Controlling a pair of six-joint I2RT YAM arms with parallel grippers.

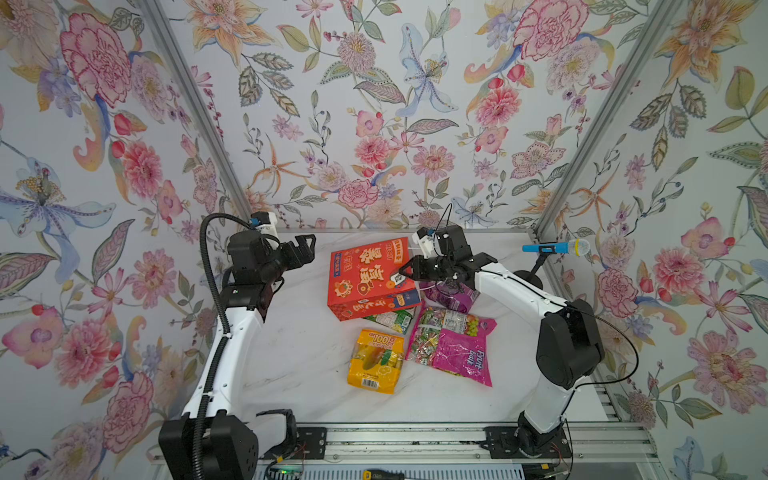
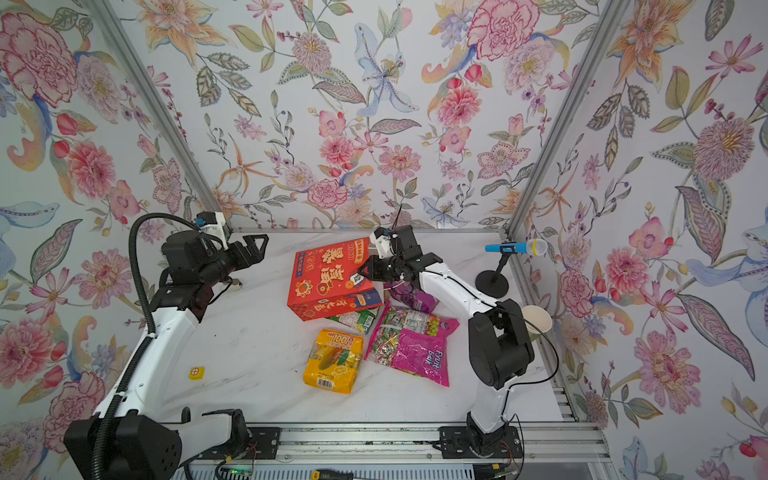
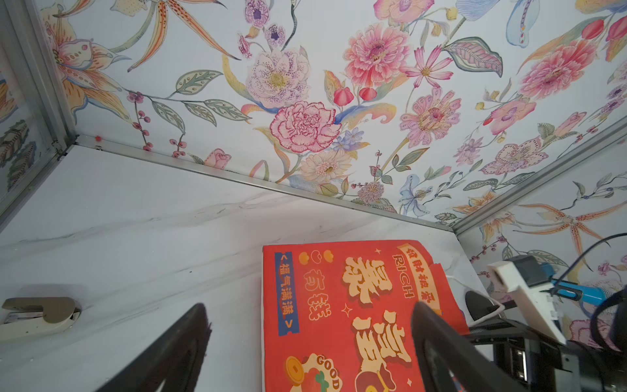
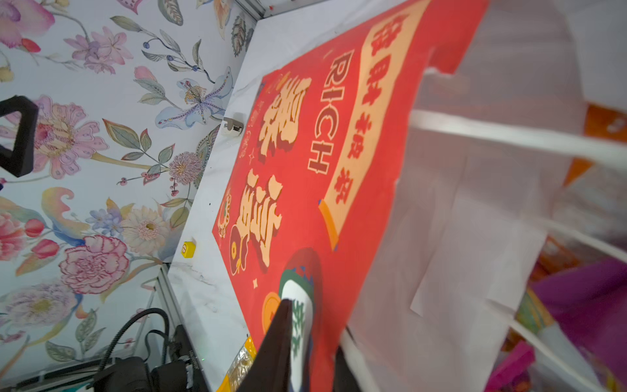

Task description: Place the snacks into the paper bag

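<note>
The red paper bag (image 1: 368,272) lies on its side with its mouth facing right. At the mouth's near edge, my right gripper is shut on the bag's red wall, one finger (image 4: 274,356) outside it. My left gripper (image 1: 305,249) stands open and empty, left of the bag and above the table. A yellow mango snack pack (image 1: 376,360) lies in front of the bag. Beside it are a pink fruit pack (image 1: 464,356) and a purple pack (image 1: 457,300), partly behind my right gripper. A green-and-white pack (image 1: 392,321) is partly hidden by the bag.
The bag's white handle cords (image 4: 509,134) stretch across its mouth. An orange pack (image 4: 604,124) is partly visible beyond the bag's mouth. A blue item on a black stand (image 1: 552,248) is at the back right. The left of the table is clear.
</note>
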